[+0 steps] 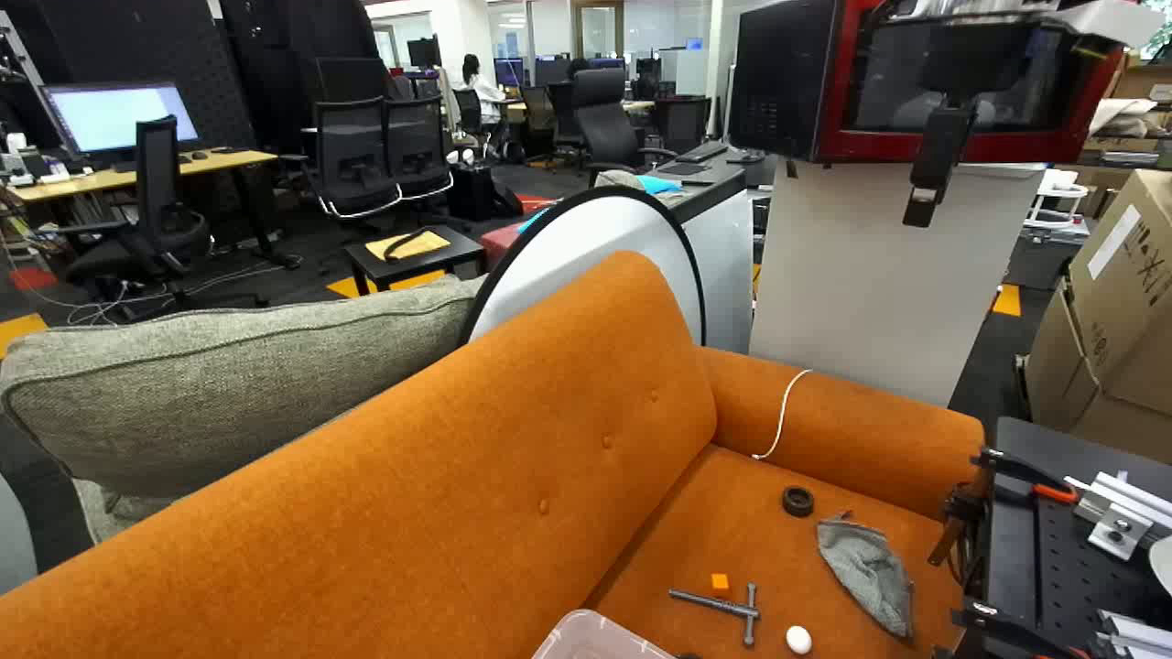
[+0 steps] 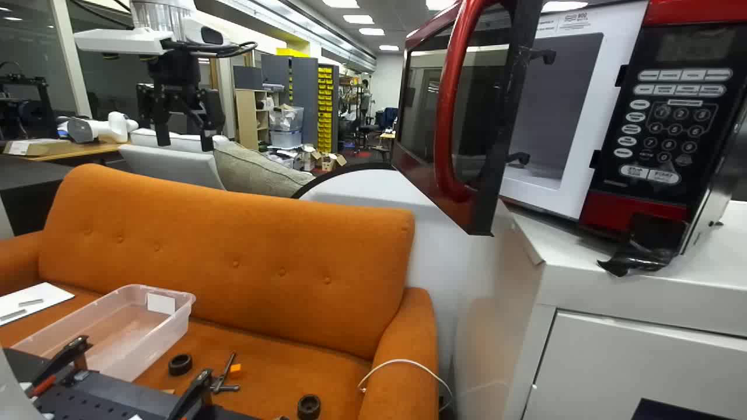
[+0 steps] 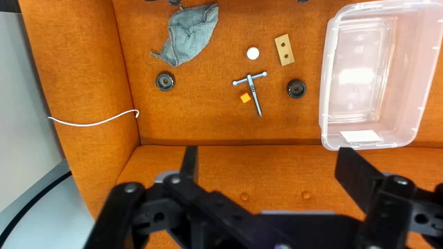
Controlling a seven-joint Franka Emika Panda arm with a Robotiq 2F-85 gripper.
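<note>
High above the orange couch, my gripper stands wide open with nothing between its fingers; exterior view 2 shows the gripper pointing down near the backrest. On the seat in the wrist view lie a grey cloth, a black ring, a second black ring, a white round object and a tan block with two holes. A metal T-shaped tool rests close beside a small orange cube. To their right is an empty clear plastic bin.
A white cord drapes over the couch arm. The red microwave's door hangs open beside the couch, above a white cabinet. A black perforated table borders the seat's front. Bare seat lies between the small objects.
</note>
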